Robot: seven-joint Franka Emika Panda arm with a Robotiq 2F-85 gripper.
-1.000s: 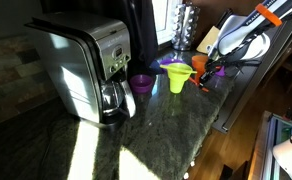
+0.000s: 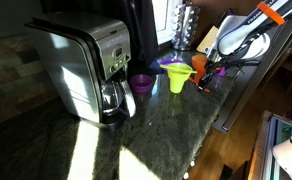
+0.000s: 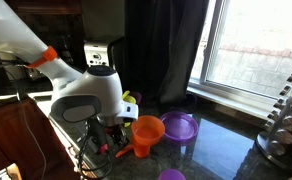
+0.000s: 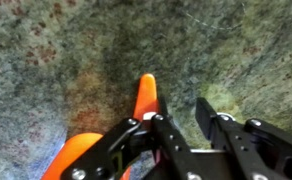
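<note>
In the wrist view my gripper is partly open, with dark stone showing in the gap between its fingers. The slim end of an orange utensil (image 4: 146,94) lies right by the left finger; whether any of it is between the fingers is hard to tell. An orange cup (image 3: 148,127) stands on the counter beside my gripper (image 3: 107,148) in exterior view 2. From exterior view 1, my gripper (image 2: 204,84) is low over the counter, close to the orange cup (image 2: 199,63).
A yellow-green cup (image 2: 177,78) is left of the gripper, with a purple bowl (image 2: 141,83) and coffee maker (image 2: 94,65) farther left. A purple plate (image 3: 179,126) lies behind the orange cup. A metal rack (image 3: 284,122) stands by the window. The front counter (image 2: 171,140) is clear.
In exterior view 1 my gripper has moved slightly down and left, and now covers part of the orange utensil. The cups and bowl have not moved.
</note>
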